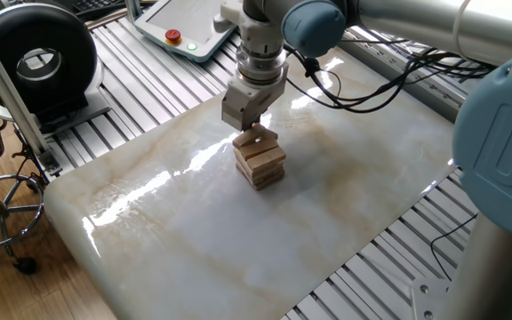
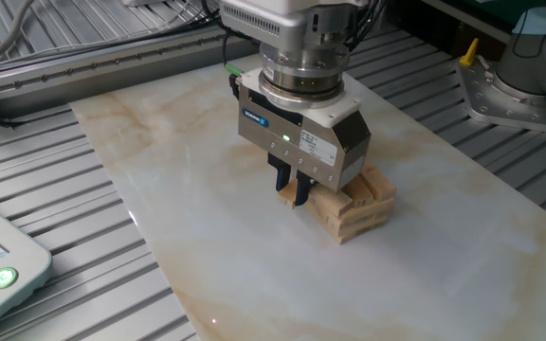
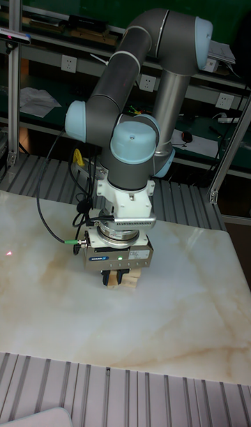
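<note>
A small stack of light wooden blocks (image 1: 265, 169) stands near the middle of the marble-patterned board. On its top, one block (image 1: 254, 137) lies askew, tilted against the others. My gripper (image 2: 291, 189) hangs low at the stack, pointing down, with its black fingers (image 2: 302, 188) a little apart. Wood shows between and behind them in exterior view 2, and again in exterior view 3, where the gripper body hides most of the stack (image 3: 129, 281). Whether the fingers press on a block or only stand around it is not clear.
Around the stack the glossy board (image 1: 185, 240) is bare. A teach pendant (image 1: 185, 27) with a red button lies at the back on the slatted table. Black cables (image 1: 389, 89) loop beside the arm.
</note>
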